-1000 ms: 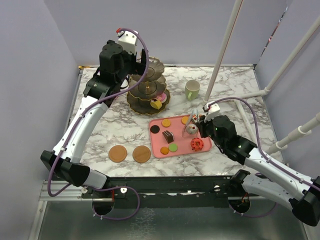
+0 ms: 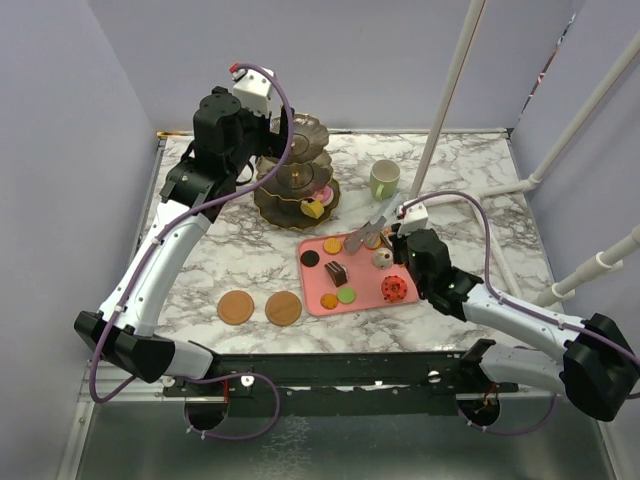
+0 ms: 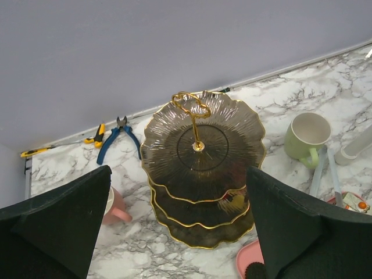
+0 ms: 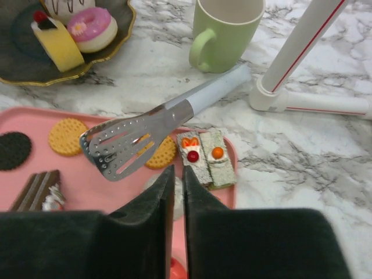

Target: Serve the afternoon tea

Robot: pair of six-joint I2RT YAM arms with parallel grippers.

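Observation:
In the right wrist view, metal tongs [image 4: 157, 123] lie slantwise over the pink tray's [image 4: 29, 113] back edge, their handle end near the green mug [image 4: 224, 35]. Just in front of them is my right gripper, its fingers close together with a narrow gap and nothing seen held. The tray carries biscuits [image 4: 67, 136], small decorated sandwiches [image 4: 221, 160] and a chocolate piece [image 4: 40, 192]. A gold-rimmed tiered stand [image 3: 203, 139] is behind. My left gripper is open above and in front of it, empty. A yellow cake [image 2: 312, 208] and pink donut sit on the lowest tier.
Two wooden coasters [image 2: 283, 308] lie left of the tray. Pliers [image 3: 119, 136] and a pink mug [image 3: 116, 208] stand left of the stand. White pipes [image 2: 500, 190] cross the right side. Bare marble lies at the front left.
The tongs, earlier seen as a narrow upright V by the right gripper, now lie flatter and point to the mug. The right gripper has shifted slightly; the left arm stays nearly still.

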